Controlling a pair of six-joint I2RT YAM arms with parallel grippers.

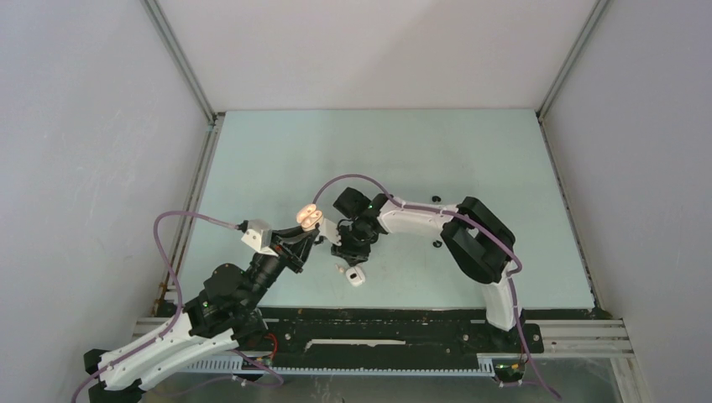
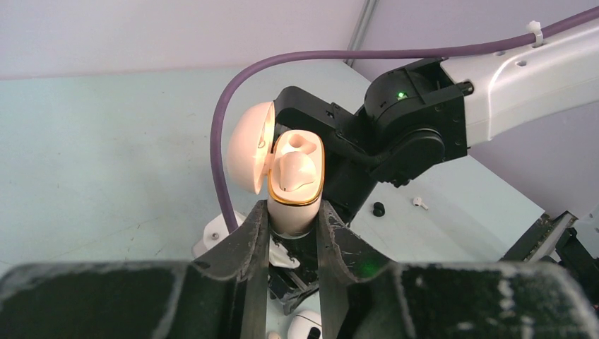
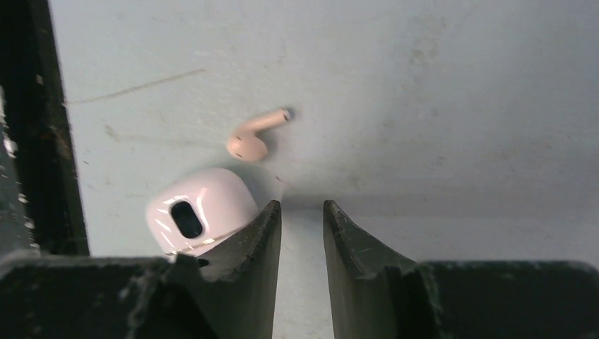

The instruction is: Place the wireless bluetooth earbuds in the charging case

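Note:
My left gripper is shut on the charging case (image 2: 277,187), holding it raised with its lid (image 2: 248,148) swung open to the left. Hollows show in the case's inner face; whether an earbud sits there I cannot tell. A pale earbud (image 3: 247,145) lies loose on the table in the right wrist view, its stem pointing up and right. My right gripper is beyond it, fingers parted, bare table between them. From above, that earbud (image 1: 342,269) shows just below the right gripper's hand.
A white case-like block (image 3: 205,205) with a dark oval lies close to the earbud and the right gripper's left finger. A black piece (image 2: 378,209) and a white earbud-like piece (image 2: 419,203) lie farther right. The table's back is clear.

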